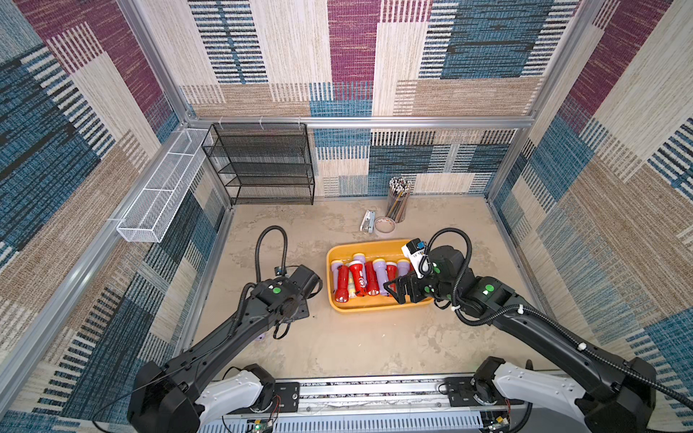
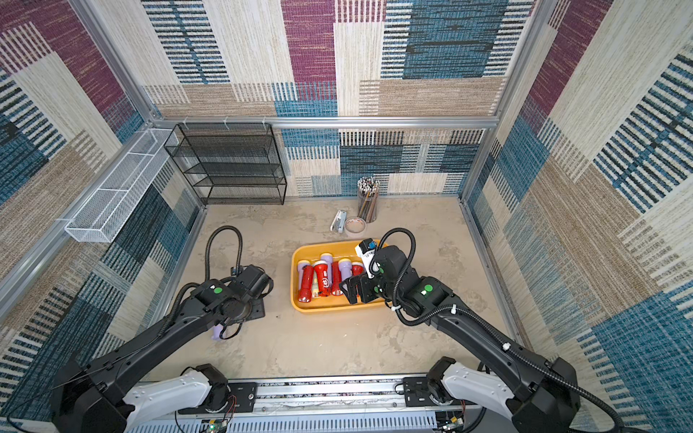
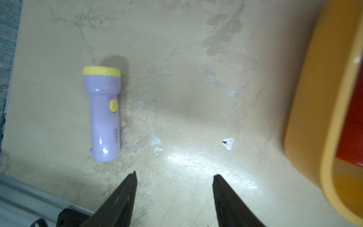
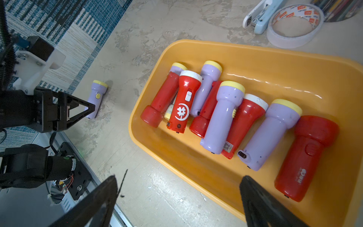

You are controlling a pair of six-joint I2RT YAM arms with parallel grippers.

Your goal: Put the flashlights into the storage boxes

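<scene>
In the left wrist view, a purple flashlight point(image 3: 105, 121) with a yellow rim lies alone on the table, left of the yellow box point(image 3: 310, 113). My left gripper is parted with only bare table between its fingers, and the flashlight lies to the left of them. Several red and purple flashlights fill the box in the right wrist view, among them a purple one point(image 4: 223, 117), a red one with a flower mark point(image 4: 184, 100) and a dark red one point(image 4: 304, 160) at the right. Over the box's front side hangs my right gripper, open and empty.
A tape roll point(image 4: 293, 36), a light blue stapler point(image 4: 264, 17) and a pencil holder point(image 1: 397, 200) stand behind the box. Black wire shelves point(image 1: 263, 169) occupy the back left, and a white wire basket point(image 1: 164, 186) the left wall. The table's front centre is clear.
</scene>
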